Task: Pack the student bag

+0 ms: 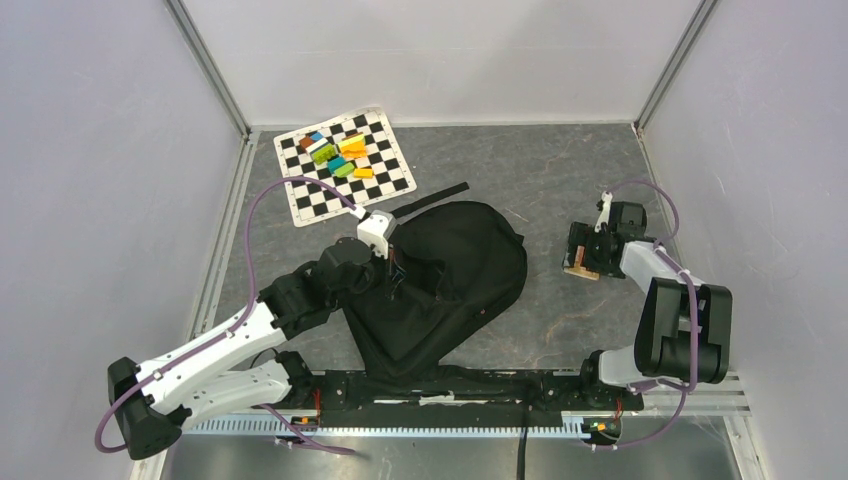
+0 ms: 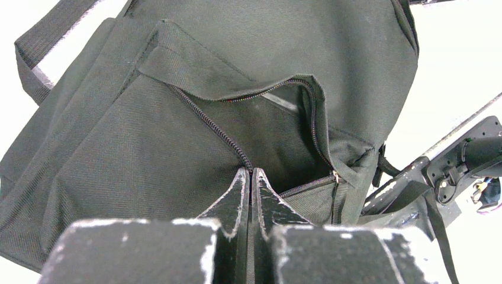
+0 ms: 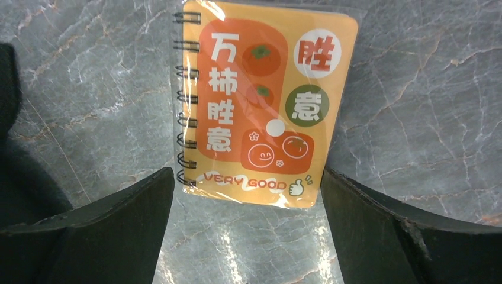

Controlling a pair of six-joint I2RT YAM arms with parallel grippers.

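The black bag (image 1: 470, 250) lies open at the centre of the floor. My left gripper is shut on the bag's zippered edge, with the pocket opening (image 2: 278, 136) spread just beyond it. At the right, an orange spiral notebook (image 3: 254, 106) with Chinese lettering and "VERY GOOD" lies flat on the grey surface. My right gripper is open over it, fingers on either side of its near end; in the top view the gripper hides much of the notebook (image 1: 585, 272).
A checkered board (image 1: 310, 200) with several coloured blocks (image 1: 350, 145) lies at the back left. A dark strap (image 1: 430, 197) stretches from the bag's top left. The floor at the back centre and right is clear; walls border three sides.
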